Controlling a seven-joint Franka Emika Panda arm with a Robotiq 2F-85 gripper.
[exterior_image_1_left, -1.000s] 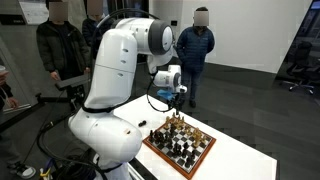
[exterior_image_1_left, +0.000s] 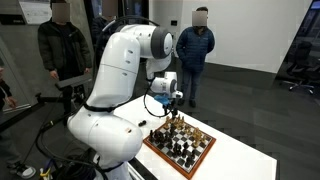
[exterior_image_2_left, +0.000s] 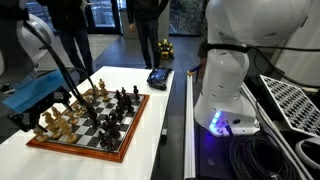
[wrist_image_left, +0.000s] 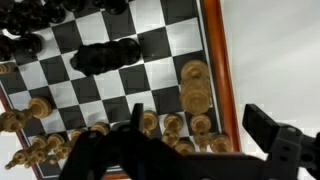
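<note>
A chessboard (exterior_image_1_left: 210, 142) with a brown wooden border lies on the white table. My gripper points down above the board, its fingers (wrist_image_left: 262, 130) wide apart and the fingers open. Ahead of the gap, near the board's brown edge, stands a light brown chess piece (wrist_image_left: 196, 88); no finger touches it. More light brown pieces (wrist_image_left: 172, 127) stand in rows close by, partly below the fingers. A black piece (wrist_image_left: 105, 56) stretches across the squares farther left; whether it lies or stands I cannot tell. In the second exterior view the gripper tip is hard to make out among the pieces.
Black pieces (exterior_image_2_left: 124, 100) crowd the opposite side of the board. A dark device (exterior_image_2_left: 157, 76) rests on the table beyond the board. Bare white table (exterior_image_1_left: 238, 150) extends to the right. People stand behind the table.
The wrist and gripper have come down toward the board and shifted slightly left in the first exterior view. The board and its pieces look unmoved.
</note>
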